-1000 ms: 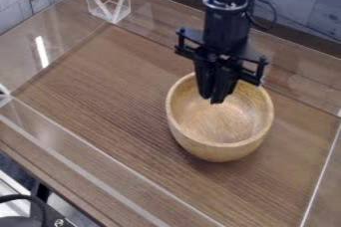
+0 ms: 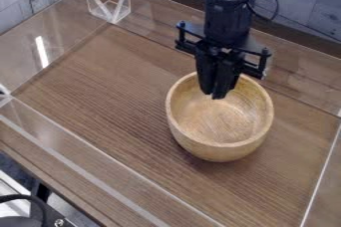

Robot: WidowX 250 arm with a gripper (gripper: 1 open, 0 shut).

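Observation:
A black robot arm reaches down from the top centre, its gripper over the far part of a round cream bowl standing on the wooden table right of centre. The fingertips are dark and overlap the bowl's far rim and upper inside in this view; whether they touch it, and whether they are open or shut, I cannot tell.
The wooden table is clear to the left and in front. A clear plastic object stands at the back left. A wall runs along the back, and a black cable lies at the bottom left corner.
The gripper has risen slightly over the last second, with its body a little farther back. The bowl has stayed in place.

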